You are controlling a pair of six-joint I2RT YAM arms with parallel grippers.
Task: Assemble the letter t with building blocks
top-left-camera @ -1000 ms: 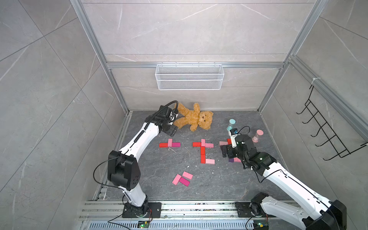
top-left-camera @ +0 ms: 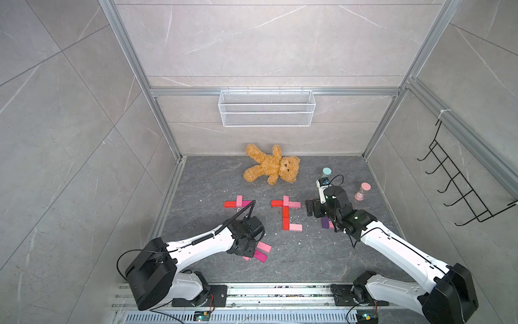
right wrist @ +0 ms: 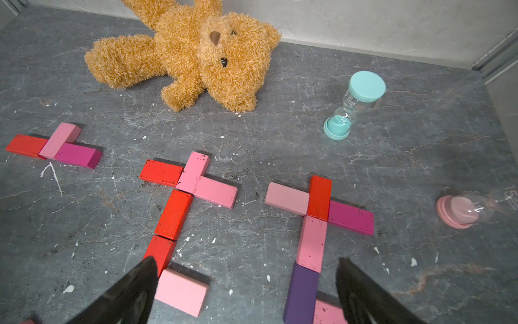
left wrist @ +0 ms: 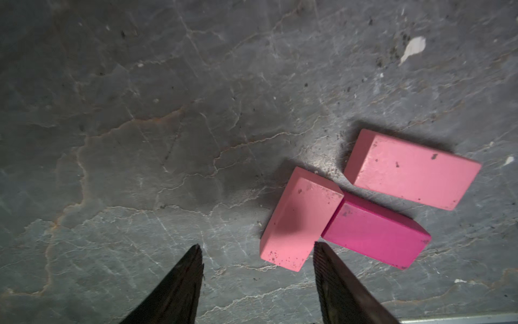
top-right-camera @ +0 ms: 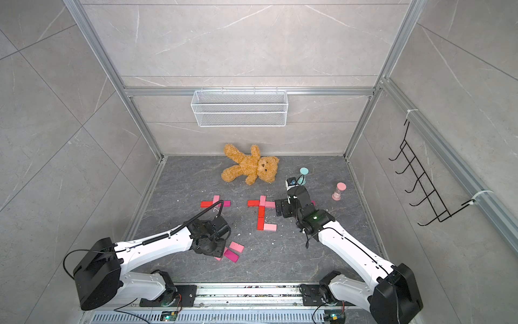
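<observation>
At the left, a red block (top-left-camera: 230, 204), a pink block (top-left-camera: 239, 200) and a magenta block (right wrist: 79, 155) form a short row with the pink one standing up across it. Closer to the front lie three loose blocks: a pink block (left wrist: 300, 221), a magenta block (left wrist: 377, 229) touching it, and another pink block (left wrist: 412, 170) just apart. My left gripper hangs above them, its fingers apart and empty, the first pink block between and ahead of the fingertips. My right gripper is open and empty above the table's right half.
A finished-looking t of red and pink blocks (right wrist: 175, 214) lies mid-table. Right of it is another t with a purple block (right wrist: 301, 294). A teddy bear (top-left-camera: 272, 163) lies at the back; a teal hourglass (right wrist: 356, 102) and a pink hourglass (right wrist: 466, 209) stand at the right.
My left arm has swung from beside the bear toward the front, over the loose blocks. The right arm has shifted slightly left. The blocks appear unmoved.
</observation>
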